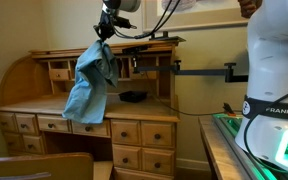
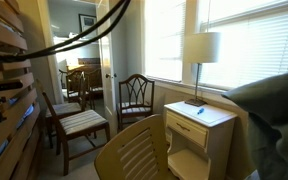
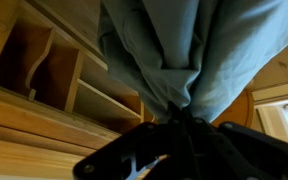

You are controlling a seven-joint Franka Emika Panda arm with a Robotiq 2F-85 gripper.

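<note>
A blue-grey cloth (image 1: 92, 82) hangs in folds from my gripper (image 1: 102, 36), high in front of the wooden roll-top desk (image 1: 89, 104). Seen from the wrist, the gripper is shut, and the bunched cloth (image 3: 169, 50) gathers to a narrow pinch at its fingertips. The lower end of the cloth reaches down past the desktop's level in exterior view 1. In exterior view 2 part of the cloth (image 2: 271, 115) fills the right edge, and the gripper is out of sight there.
On the desktop lies a dark tray (image 1: 132, 96). A chair back (image 1: 39, 167) stands in the foreground. Exterior view 2 shows a white nightstand (image 2: 200, 135) with a lamp (image 2: 200, 60), and wooden chairs (image 2: 79, 122).
</note>
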